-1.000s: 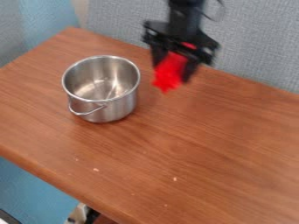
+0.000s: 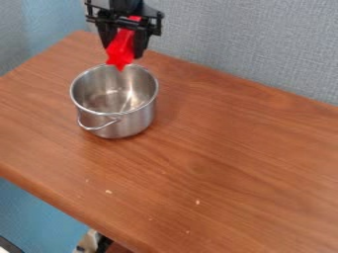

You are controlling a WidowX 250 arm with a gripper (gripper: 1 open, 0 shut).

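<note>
My black gripper (image 2: pixel 125 24) hangs at the top, shut on a red object (image 2: pixel 122 47), which is held above the back rim of a steel pot (image 2: pixel 114 119) on the wooden table. The pot has a wire handle at its front left, and its visible interior is empty.
The wooden table (image 2: pixel 231 158) is bare to the right and in front of the pot. A grey textured wall stands behind it. Blue floor shows at the lower left, with some unclear items at the bottom edge.
My gripper has moved left and up with the red object, from right of the pot to over its back part. The pot has not visibly moved.
</note>
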